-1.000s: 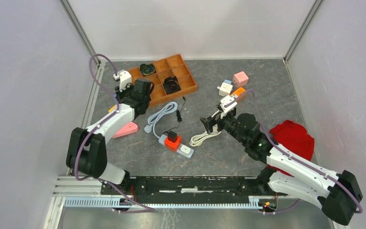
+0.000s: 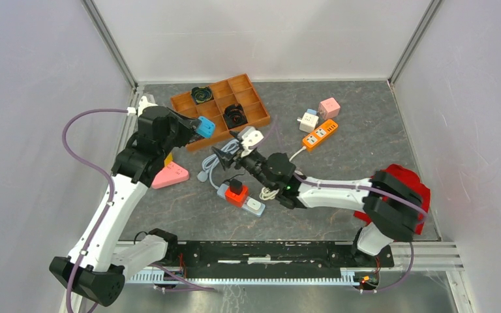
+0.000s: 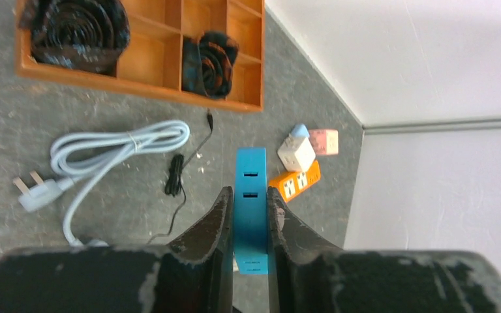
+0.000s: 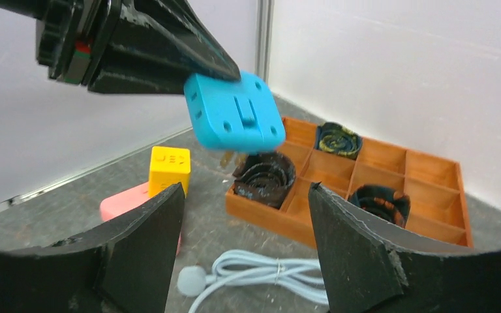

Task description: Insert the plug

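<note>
My left gripper (image 2: 192, 127) is shut on a blue block-like piece with slots, held raised over the wooden tray's front left; metal prongs show under it in the right wrist view. My right gripper is part open and empty, facing the blue piece from a little lower. A light-blue coiled cable with a plug (image 3: 39, 194) lies on the floor. A strip with a red adapter (image 2: 237, 197) and black plug lies near the front middle.
Wooden compartment tray (image 2: 241, 85) at the back, pink piece (image 2: 168, 175) and yellow cube (image 4: 169, 166) at left, orange strip (image 2: 319, 135), white and pink cubes at back right, red cloth (image 2: 398, 179) at right.
The left arm has swung round, bringing the blue piece out toward the middle. The right arm has moved left toward it.
</note>
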